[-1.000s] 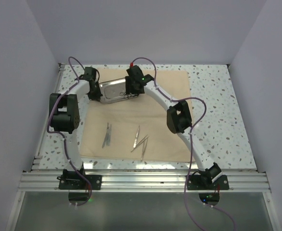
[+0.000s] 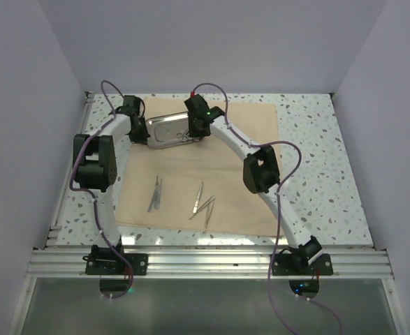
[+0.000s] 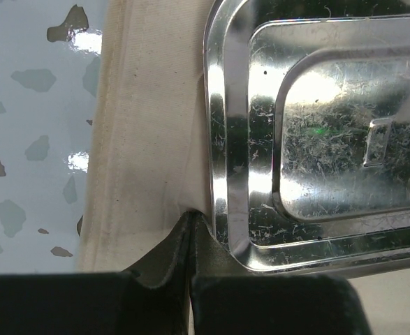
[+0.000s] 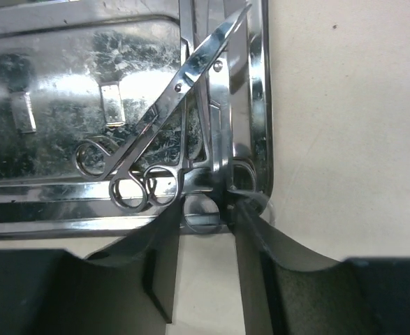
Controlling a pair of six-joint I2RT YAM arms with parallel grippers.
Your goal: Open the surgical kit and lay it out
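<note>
A steel tray (image 2: 166, 130) lies at the back of the beige cloth (image 2: 191, 167). In the left wrist view, my left gripper is shut at the tray's near-left corner, nothing visible between its fingers. In the right wrist view, scissor-like instruments (image 4: 168, 105) lie piled in the tray's right end. My right gripper is part open over the near-right corner, around the lower rings; whether it touches one is unclear. On the cloth's front half lie two instruments (image 2: 157, 194) at left and several slim instruments (image 2: 202, 208) near the middle.
The speckled table (image 2: 323, 174) is clear to the right of the cloth. The cloth's right part is largely bare, apart from the right arm reaching over it.
Both grippers have shifted very slightly since a second ago; the tray and loose instruments look almost unchanged.
</note>
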